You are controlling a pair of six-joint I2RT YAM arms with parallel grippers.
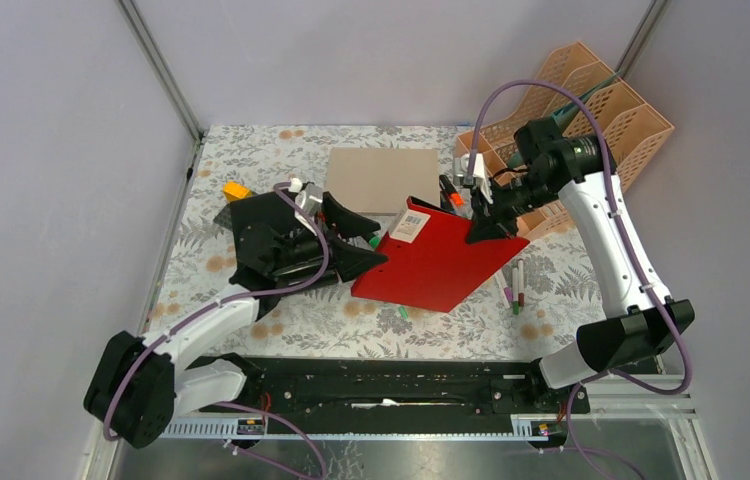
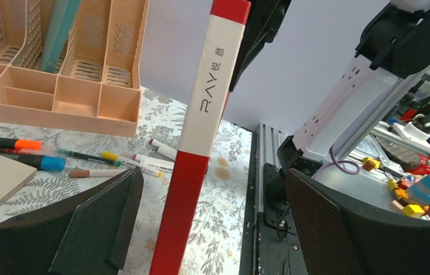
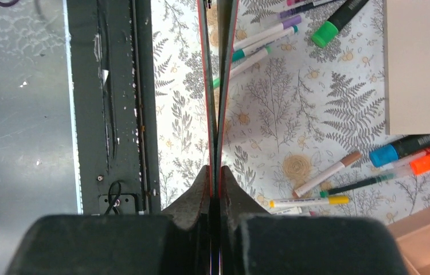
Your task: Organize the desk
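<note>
A red binder [image 1: 436, 265] with a white label hangs tilted above the desk, my right gripper shut on it; in the right wrist view it appears edge-on between the fingers. My left gripper [image 1: 371, 240] is open just left of the binder, and in the left wrist view its spine [image 2: 181, 200] stands between the spread fingers without visible contact. Markers [image 3: 319, 177] lie scattered on the patterned desk mat [image 1: 521, 335]. A peach organizer [image 1: 631, 120], holding a teal item, stands at the back right.
A beige board [image 1: 381, 170] lies at the back middle. A dark stack [image 1: 256, 215] and a yellow object [image 1: 236, 190] are at the left, partly under my left arm. The front strip of the mat is mostly clear.
</note>
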